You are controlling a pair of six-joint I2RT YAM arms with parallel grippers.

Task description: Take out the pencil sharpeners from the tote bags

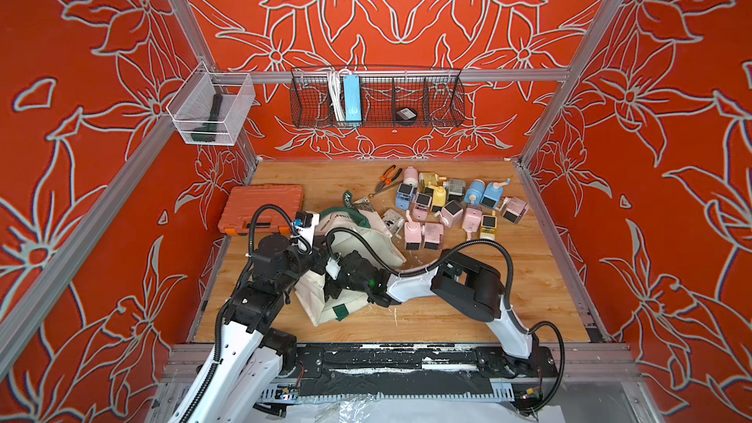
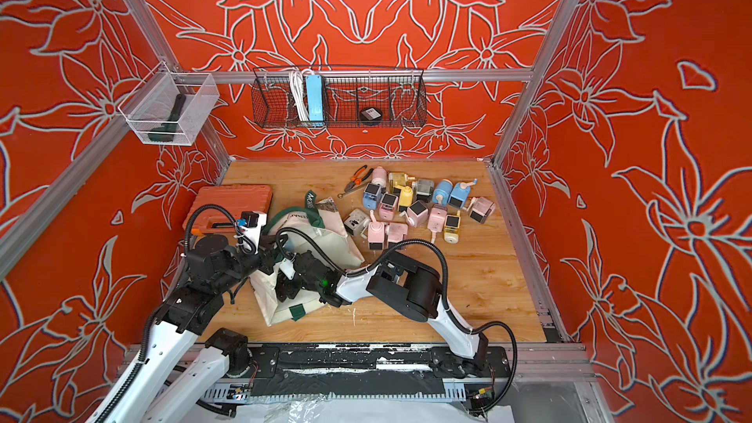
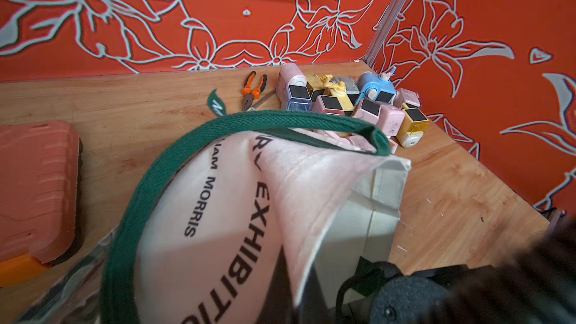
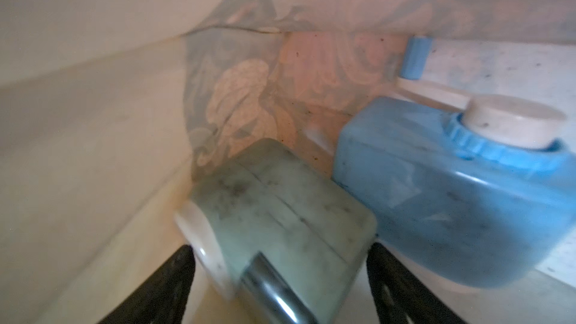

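Observation:
The cream tote bag [image 1: 352, 252] with green straps lies at the table's left-centre. My left gripper [image 1: 315, 248] is at its upper opening; in the left wrist view the fabric hides whether it is shut. My right gripper reaches inside the bag, its fingers part open either side of a grey-green pencil sharpener [image 4: 273, 210] with a metal part. A blue sharpener [image 4: 444, 198] with a white knob lies to its right.
Several pink, yellow and blue sharpeners [image 2: 416, 214] crowd the back right, near pliers [image 1: 387, 178]. An orange case [image 1: 261, 203] sits at left. The right front table [image 1: 532, 290] is clear.

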